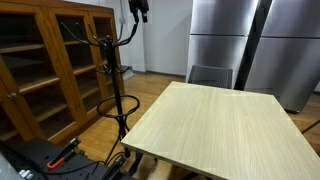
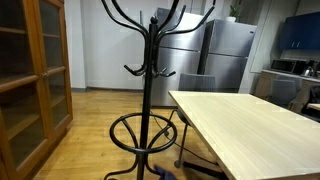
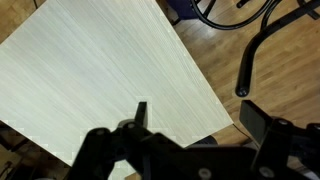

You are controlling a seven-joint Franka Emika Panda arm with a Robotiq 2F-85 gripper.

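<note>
A black coat rack [image 1: 118, 95] with curved hooks stands left of the table; it fills the middle of exterior view 2 [image 2: 148, 80]. My gripper is open with nothing between its fingers, high beside the rack's upper hooks. One dark hook [image 3: 245, 75] reaches close to the right finger in the wrist view. In exterior view 1 the gripper [image 1: 138, 12] shows only at the top edge. A dark blue cloth [image 2: 163, 173] lies low by the rack's foot, partly cut off by the frame. A bit of it [image 3: 184, 8] shows at the wrist view's top edge.
The pale wooden table [image 1: 215, 125] is bare, with a dark chair [image 1: 210, 76] behind it. Glass-door cabinets [image 1: 40, 70] line the left side. Steel refrigerators [image 1: 215, 45] stand at the back. Open wooden floor lies around the rack.
</note>
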